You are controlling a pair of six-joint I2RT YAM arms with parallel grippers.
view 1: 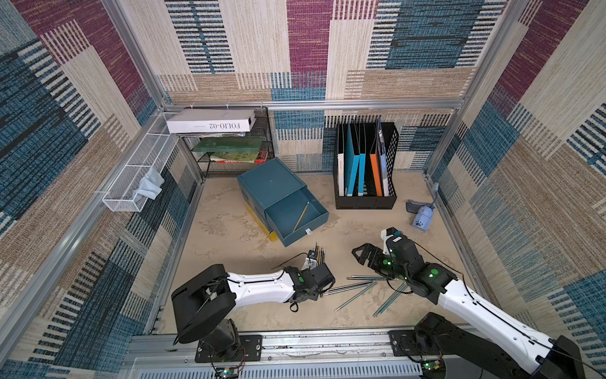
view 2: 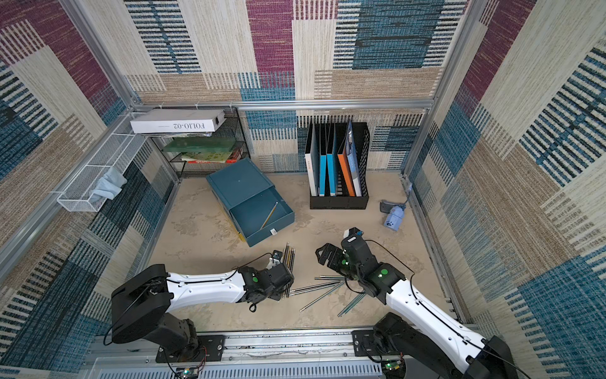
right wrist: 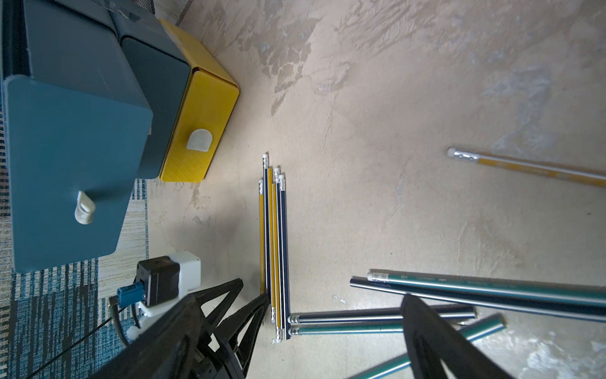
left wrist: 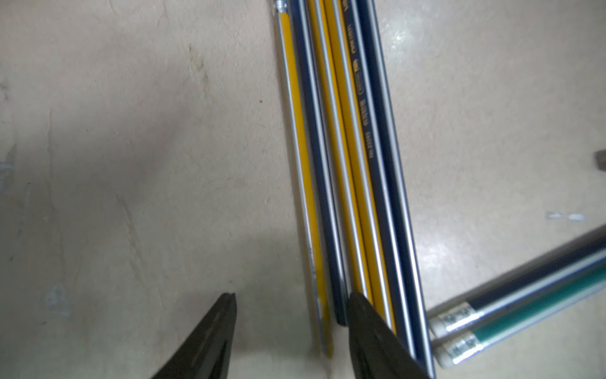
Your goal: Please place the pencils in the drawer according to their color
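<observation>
A row of yellow and dark blue pencils [left wrist: 350, 113] lies on the table, with my left gripper low over their near ends, fingers parted, nothing visibly held between them. Teal and dark pencils [right wrist: 479, 284] lie in the front middle. The blue drawer box [view 1: 270, 180] has an open top drawer [view 1: 287, 214] with a yellow pencil [view 1: 301, 216] inside; a yellow drawer [right wrist: 202, 120] sits below. My right gripper [view 1: 366, 255] is open, above the table at right of the row.
A black file holder [view 1: 365, 202] stands at the back; a light blue item [view 1: 421, 218] lies at the right. The wire rack [view 2: 240, 145] is at back left. Table left of the drawers is clear.
</observation>
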